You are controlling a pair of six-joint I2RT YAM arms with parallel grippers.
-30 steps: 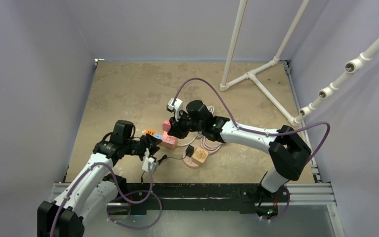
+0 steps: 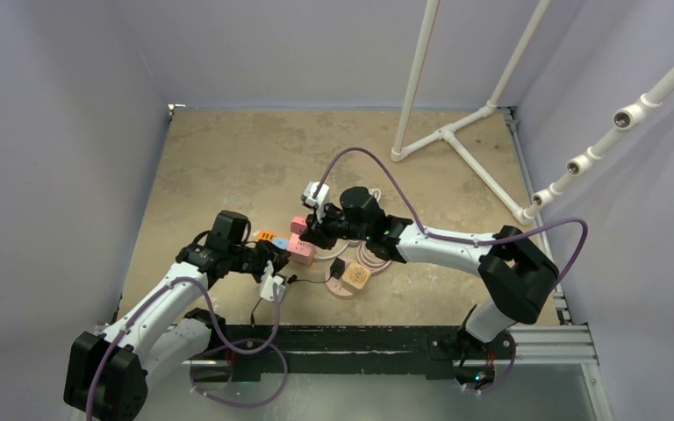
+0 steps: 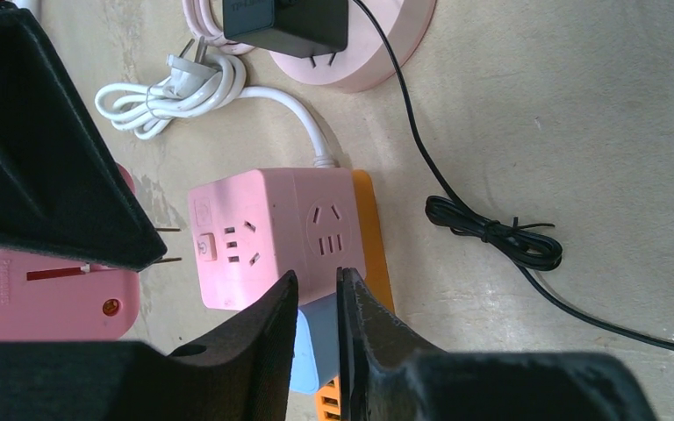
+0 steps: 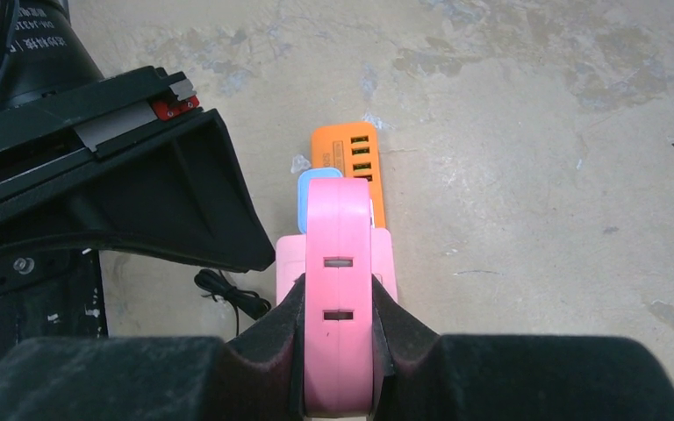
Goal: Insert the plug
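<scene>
My right gripper is shut on a pink plug; in the left wrist view this plug (image 3: 70, 307) has its two prongs pointing toward a pink cube power strip (image 3: 307, 228), a short gap away. My left gripper is part open, its fingertips at the lower part of the pink cube, over a light blue block (image 3: 314, 346) beside it; whether they touch is unclear. An orange strip (image 4: 344, 145) lies beneath or behind these.
A black adapter (image 2: 337, 267) on a round pink base (image 3: 351, 70), a wooden block (image 2: 355, 277), coiled white and pink cables (image 3: 175, 101) and a thin black cable (image 3: 491, 224) lie around. The back of the table is clear; a white pipe frame (image 2: 483, 175) stands at the right.
The right arm has shifted slightly right and toward the front with the plug. The left arm has moved slightly right.
</scene>
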